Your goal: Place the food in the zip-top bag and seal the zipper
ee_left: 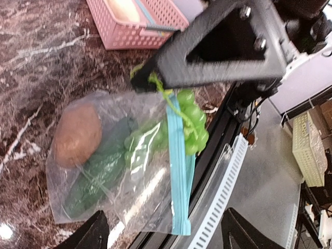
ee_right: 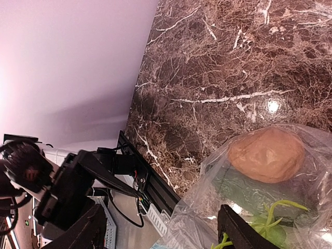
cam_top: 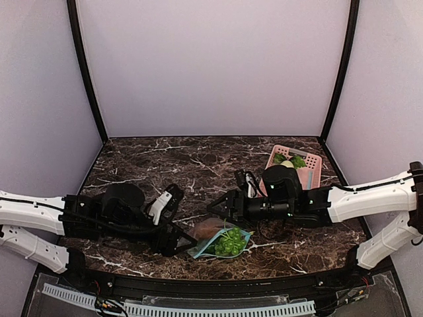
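The clear zip top bag lies on the table before both grippers. Its blue zip edge runs along the open mouth. Inside are a brown rounded food and a long dark green one. A bunch of green grapes straddles the mouth, partly inside and partly past the zip edge. My left gripper is open beside the bag, holding nothing. Above the grapes, my right gripper has its fingers apart; the grape stem lies close to one finger, contact unclear.
A pink basket with leafy greens and other food stands at the back right. The table's front edge is close to the bag. Bare marble stretches across the back and left.
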